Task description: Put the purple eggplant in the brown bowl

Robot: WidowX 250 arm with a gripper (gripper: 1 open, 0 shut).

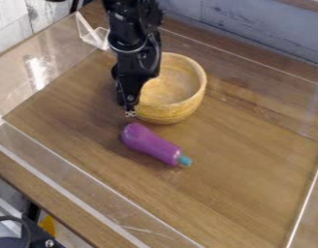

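The purple eggplant point(152, 143) lies on the wooden table, its teal stem end pointing to the lower right. Behind it stands the light brown bowl point(190, 89), its inside partly covered by the black arm. My gripper point(128, 108) hangs at the bowl's left front side, its lower tip a little above and behind the eggplant's rounded end in the picture. Nothing is visibly held. Dark, overlapping parts make the finger spacing unclear.
Bare wooden table point(246, 160) spreads to the right and front. A pale wall point(271, 24) bounds the back. Black cables and a clamp-like part point(22, 231) sit at the lower left, beyond the table edge.
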